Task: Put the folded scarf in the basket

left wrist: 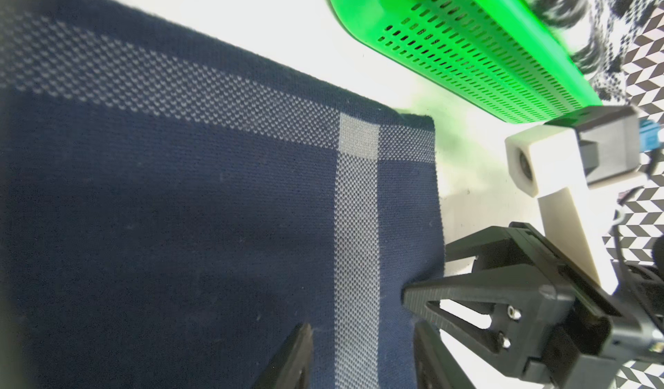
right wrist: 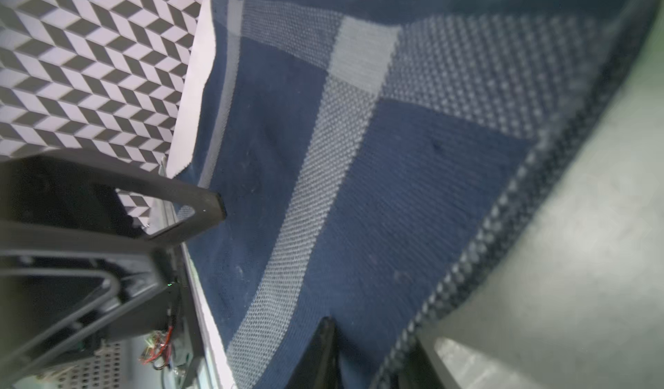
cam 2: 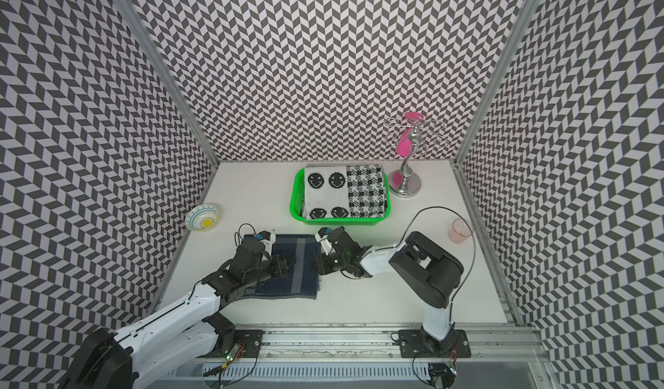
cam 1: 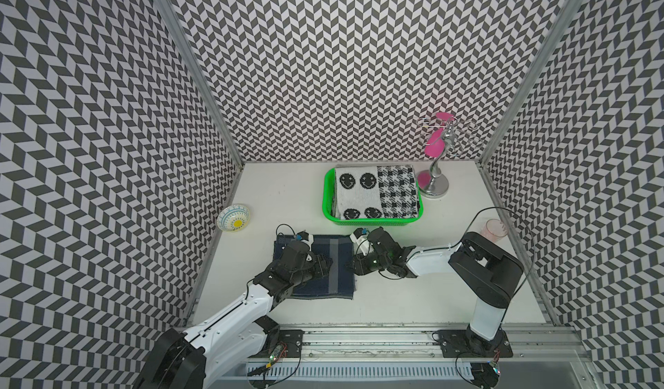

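The folded scarf, navy with grey stripes, lies flat on the table in front of the green basket. My left gripper is over its middle; in the left wrist view the fingers stand apart, with the scarf beneath them. At the scarf's right edge is my right gripper, its fingers spread. The edge of the scarf runs between these fingers, but whether they grip it cannot be seen. The left forearm covers part of the scarf's left side.
A black-and-white patterned cloth fills most of the basket. Behind to the right stands a chrome stand with pink pieces. A patterned bowl sits at the left, a pink glass at the right. Right of the scarf, the table is clear.
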